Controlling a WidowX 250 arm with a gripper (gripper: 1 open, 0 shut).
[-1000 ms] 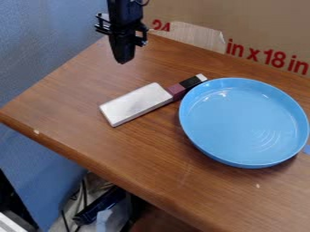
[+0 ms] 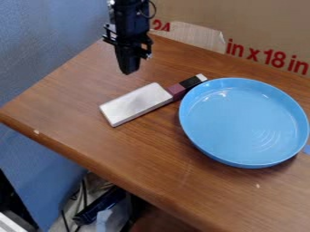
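Note:
My black gripper [image 2: 129, 58] hangs over the back left of the wooden table, above and apart from the things on it; I cannot tell whether it is open or shut. A white-and-silver flat bar [image 2: 136, 104] lies on the table below it, with a maroon and black piece [image 2: 187, 85] at its upper right end. A blue round plate [image 2: 242, 122] sits to the right of these.
A cardboard box [image 2: 255, 27] with red lettering stands along the back. A blue padded wall [image 2: 43, 50] is at the left. The table's front left [image 2: 121, 154] is bare, and its edge drops to clutter below.
My gripper has shifted slightly downward and to the right. The objects on the table have not moved.

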